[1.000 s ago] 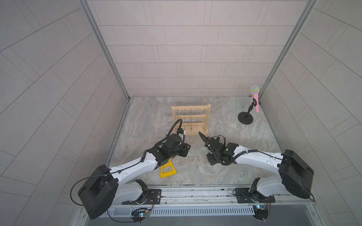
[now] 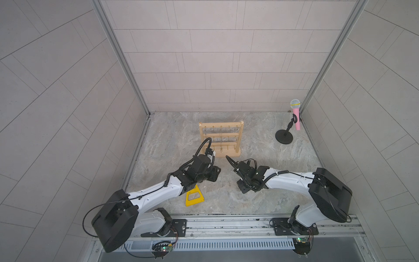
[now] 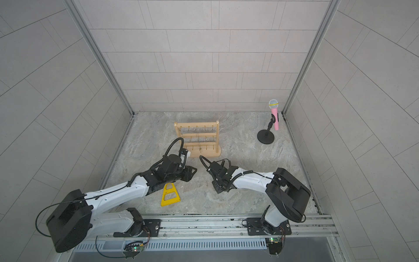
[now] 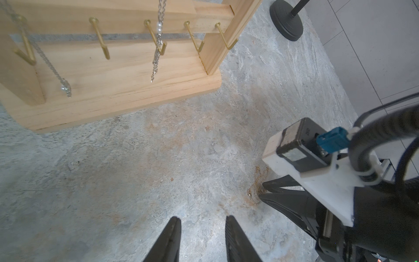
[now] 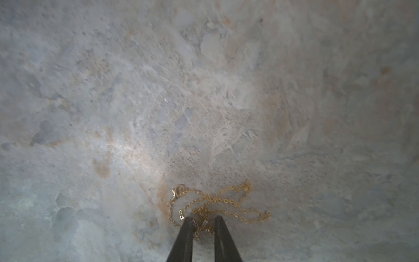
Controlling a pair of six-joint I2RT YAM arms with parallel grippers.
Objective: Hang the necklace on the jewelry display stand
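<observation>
A thin gold necklace (image 5: 227, 200) lies bunched on the grey floor in the right wrist view. My right gripper points down over its near part, fingers slightly apart, with strands of chain showing in the gap; no hold is visible. In the left wrist view the right gripper has its tips beside the gold necklace (image 4: 256, 180). My left gripper is open and empty above bare floor. Beyond it stands the wooden jewelry display stand (image 4: 131, 91) with brass hooks (image 4: 100, 39). Silver chains (image 4: 158, 48) hang on it.
A yellow frame-shaped object (image 2: 194, 201) lies near the left forearm. A pink microphone (image 2: 296, 118) and its black stand (image 2: 284, 136) are at the back right. Clear floor lies between the grippers and in front of the display stand.
The right arm has moved a little left over the last second. The left arm looks almost still, and the stand has not moved.
</observation>
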